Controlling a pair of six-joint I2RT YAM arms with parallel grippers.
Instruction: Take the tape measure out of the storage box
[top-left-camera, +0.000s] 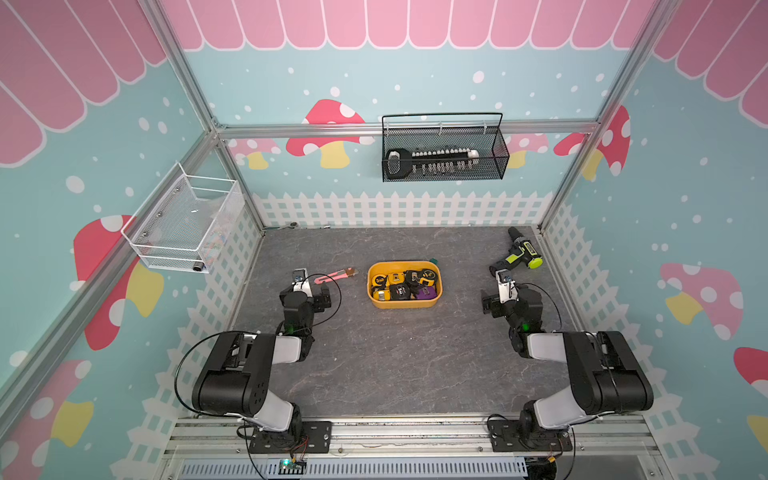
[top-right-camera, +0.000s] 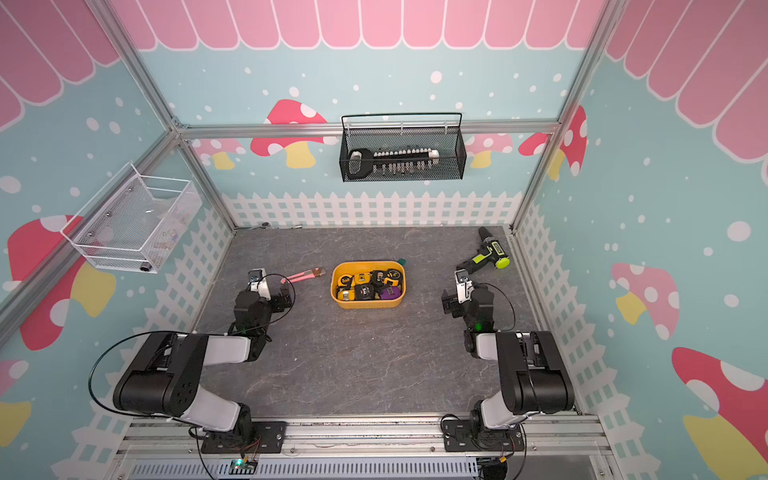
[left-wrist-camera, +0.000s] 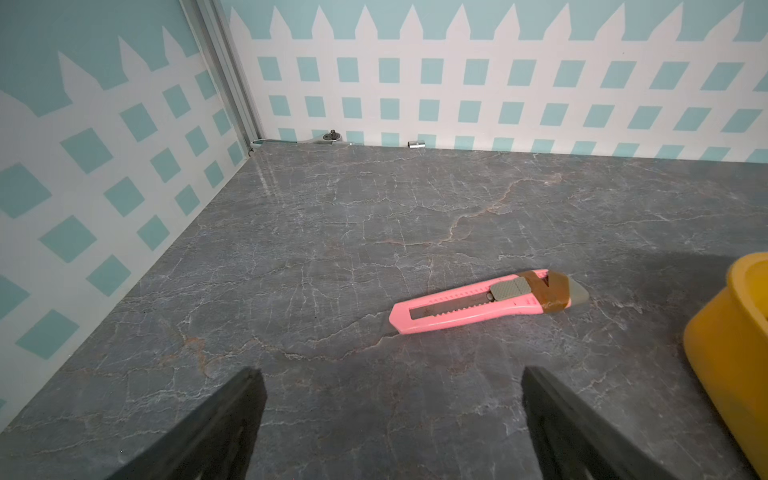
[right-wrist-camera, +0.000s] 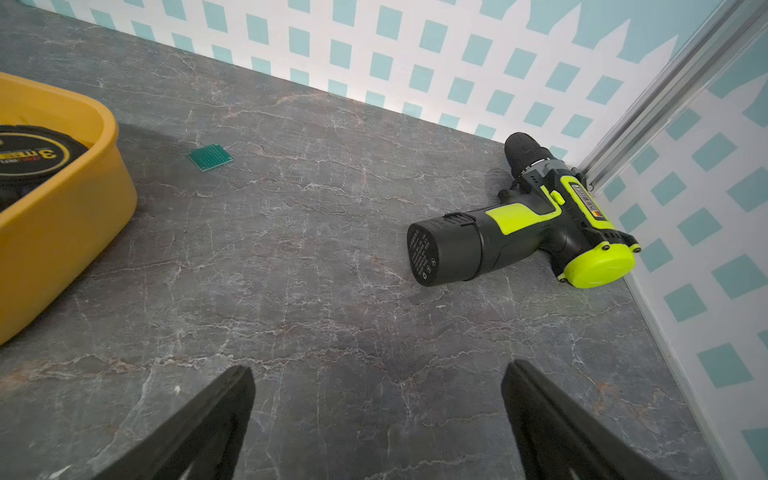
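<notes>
A yellow storage box (top-left-camera: 405, 304) stands mid-table, filled with several tape measures, mostly yellow and black, plus a purple one (top-left-camera: 425, 293) at its front right. One black tape measure (right-wrist-camera: 30, 158) shows over the box's edge (right-wrist-camera: 100, 172) in the right wrist view. To the left of the box, my left gripper is open, and bare tabletop shows between its fingers. My right gripper is also open and empty, well to the right of the box. Neither touches the box or anything in it.
A pink utility knife (left-wrist-camera: 480, 304) lies between my left gripper and the box. A black-and-green drill (right-wrist-camera: 520, 228) rests at the back right, and a small green pad (right-wrist-camera: 210, 157) behind the box. A black wire basket (top-left-camera: 444, 168) hangs on the back wall. The front table is clear.
</notes>
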